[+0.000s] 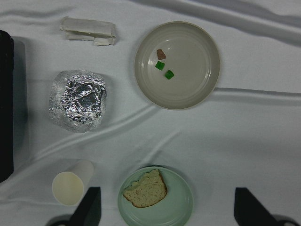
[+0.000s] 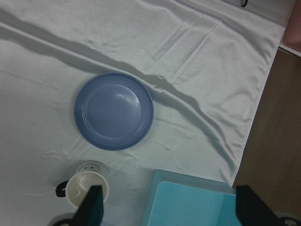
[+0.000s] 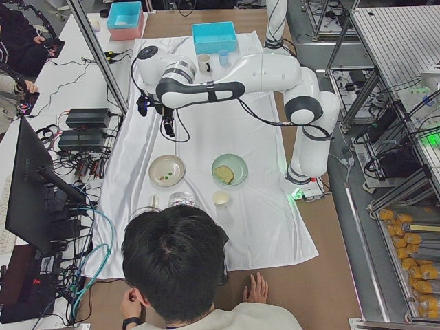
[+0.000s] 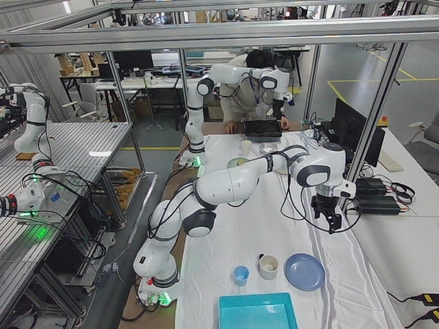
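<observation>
Both grippers hang above the white cloth, open with nothing between the fingers. Under my left gripper lie a grey plate (image 1: pixel 177 84) with small green and brown bits, a green plate (image 1: pixel 174 207) holding a slice of bread (image 1: pixel 145 189), a pale cup (image 1: pixel 70 183), a foil-covered item (image 1: pixel 77 99) and a folded pale strip (image 1: pixel 88 29). Below my right gripper are a blue plate (image 2: pixel 114 112), a white mug (image 2: pixel 87 181) with a black handle and a blue tray (image 2: pixel 183 202).
A small blue cup (image 4: pixel 241 275) stands beside the mug. A person (image 3: pixel 175 268) is at the near edge in the camera left view, leaning over a dark box (image 4: pixel 263 130). The middle of the cloth is clear.
</observation>
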